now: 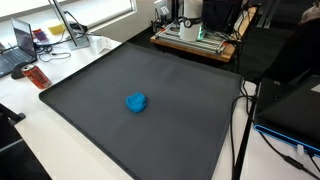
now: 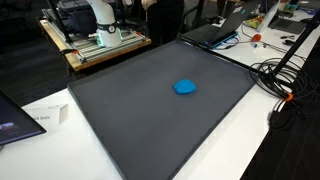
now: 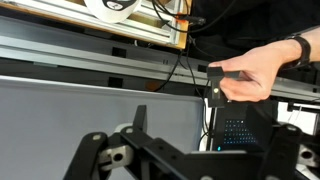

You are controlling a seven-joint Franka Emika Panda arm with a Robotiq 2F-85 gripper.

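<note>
A small bright blue item, seemingly crumpled cloth (image 1: 136, 102), lies alone on the dark grey mat (image 1: 190, 120); in exterior view 2 the same blue item (image 2: 185, 87) rests just right of the mat's centre. The wrist view shows my gripper open, its dark fingers wide apart with nothing gripped between them. The blue item is not in the wrist view. A person's hand (image 3: 262, 72) holds a small black object (image 3: 216, 88) beyond the fingers, on the right. The gripper cannot be made out in either exterior view.
A red can (image 1: 37, 77) stands left of the mat, near a laptop (image 1: 18, 58). At the back is a wooden-edged stand (image 1: 195, 45) with white equipment. Cables (image 2: 285, 85) lie along the right in exterior view 2. Most of the mat is bare.
</note>
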